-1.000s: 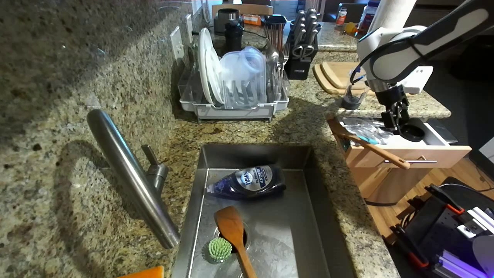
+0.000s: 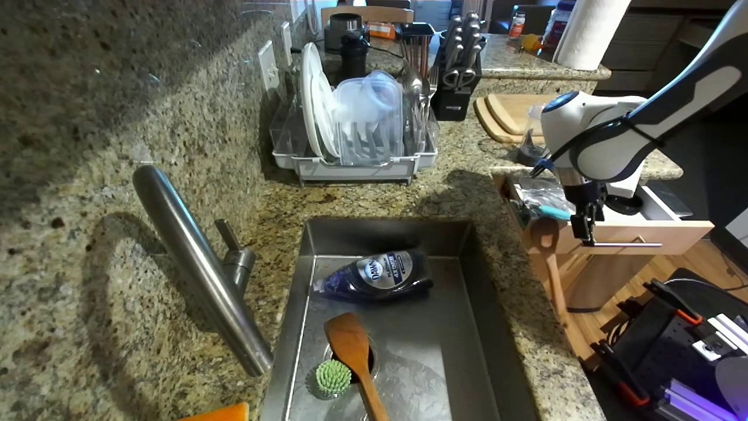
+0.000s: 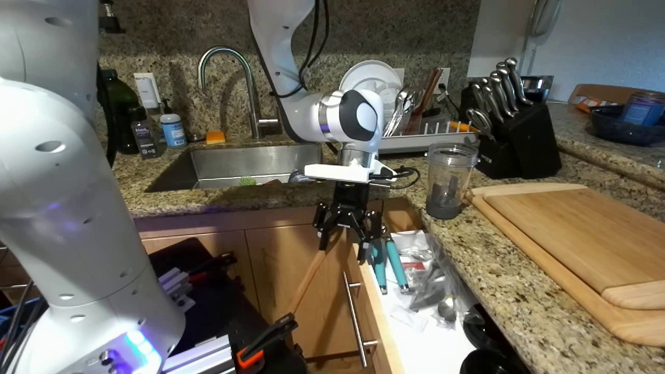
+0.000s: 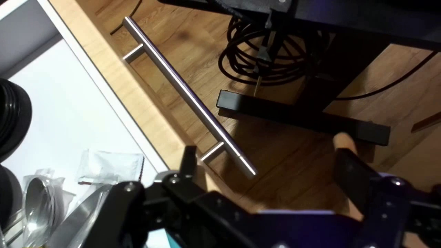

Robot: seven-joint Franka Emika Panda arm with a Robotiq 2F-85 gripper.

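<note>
A wooden spoon [image 2: 554,277] hangs with its bowl up near the corner of the open drawer and its handle pointing down in front of the cabinet. In exterior view 2 its handle [image 3: 306,281] slants down to the left, below my gripper [image 3: 342,249]. The gripper is open, its fingers spread wide. In the wrist view nothing sits in the gap of the gripper; a wooden end [image 4: 344,142] shows just beyond the right finger. The drawer [image 3: 372,318] is pulled out, and its bar handle [image 4: 188,95] is beside the fingers. Whether the spoon touches the drawer front cannot be told.
Teal-handled tools [image 3: 394,265] and bagged utensils lie in the drawer. The sink [image 2: 414,351] holds a dish soap bottle [image 2: 382,275], another wooden spoon [image 2: 348,340] and a green brush [image 2: 332,378]. A clear cup [image 3: 450,181] and cutting boards [image 3: 561,237] are on the counter.
The spoon, earlier lying slanted across the drawer corner with its handle over the front, now points steeply downward. My gripper has moved toward the drawer front and lower.
</note>
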